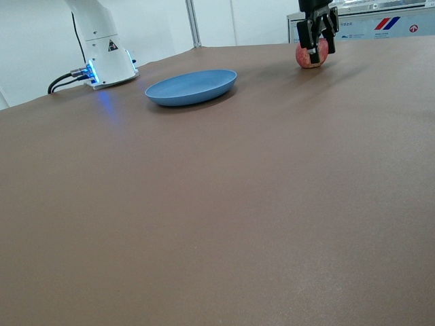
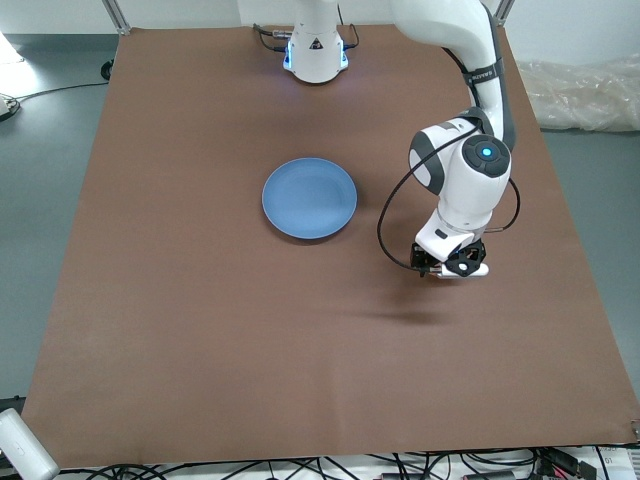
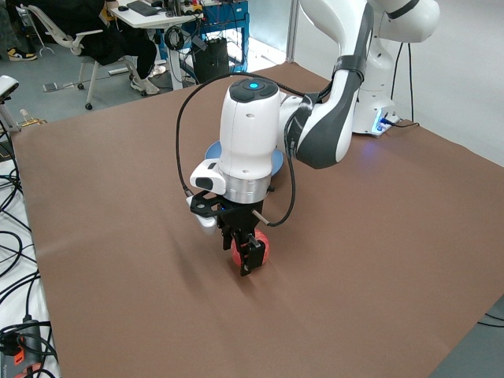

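Note:
A red apple stands on the brown table, with my black gripper down around it, fingers either side; whether they grip it is unclear. In the left view the apple is hidden beneath the white wrist. A blue plate lies apart from the apple, toward the table's middle; in the right view it is mostly behind my arm.
The arm's white base stands at the back edge with cables. Cables and equipment crowd the edge at the bottom of the left view. The rest of the tabletop is clear.

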